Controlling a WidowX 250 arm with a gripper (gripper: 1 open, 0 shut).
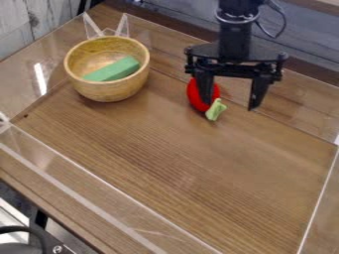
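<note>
The black gripper (233, 85) stands open above the table at the upper middle, its fingers spread to either side. Just below it, partly behind it, lies a red object (200, 93) with a small pale green piece (215, 110) at its lower end. Whether the fingers touch the red object cannot be told. A light wooden bowl (131, 77) at the upper left holds a green block (111, 69).
The wooden table (172, 179) is clear across the front and right. A pale wall stands at the back and left. A black cable or ring shows at the bottom-left corner.
</note>
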